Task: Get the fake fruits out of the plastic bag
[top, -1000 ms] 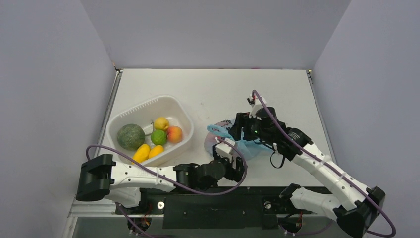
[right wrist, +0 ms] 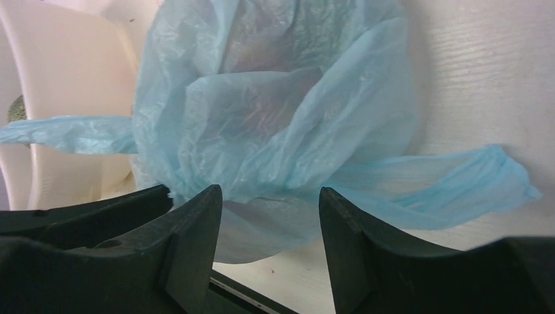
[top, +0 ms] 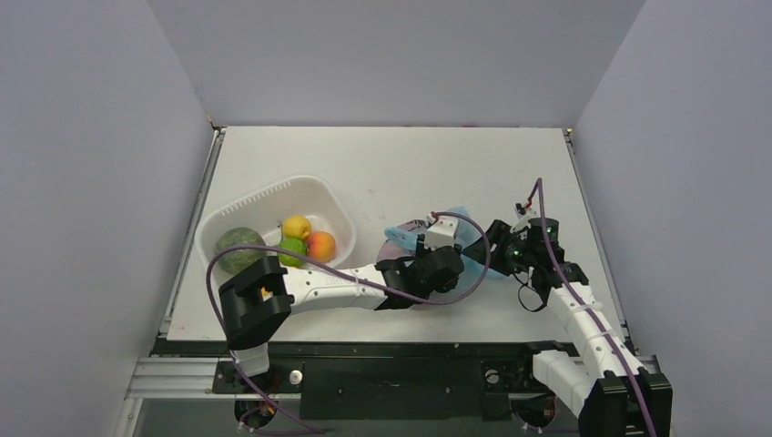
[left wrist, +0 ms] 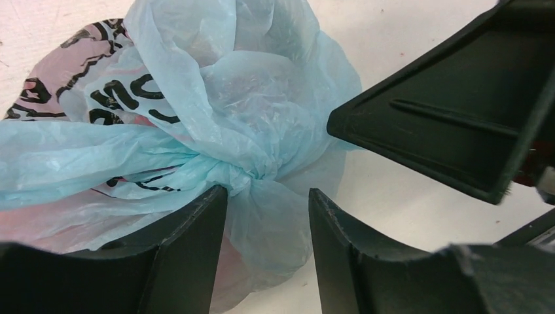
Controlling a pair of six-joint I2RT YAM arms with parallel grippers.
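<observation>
The pale blue plastic bag point(top: 401, 238) lies crumpled on the table, twisted to a gathered neck point(left wrist: 252, 175) in the left wrist view. Its neck appears between the spread fingers of my left gripper, which stands part way open over it. My right gripper is open at the bag's right side, with thin blue plastic point(right wrist: 288, 144) in front of its fingers. One of its fingers point(left wrist: 432, 111) shows large in the left wrist view. Reddish patches show faintly through the film; the bag's contents cannot be made out.
A white tub point(top: 341, 205) at the left holds a dark green melon point(top: 238, 246), a yellow fruit point(top: 296, 226), a green fruit point(top: 292, 250) and a peach point(top: 320, 246). My left arm covers its front part. The back of the table is clear.
My left gripper has moved up and right from the front onto the bag. My right gripper drew away to the right.
</observation>
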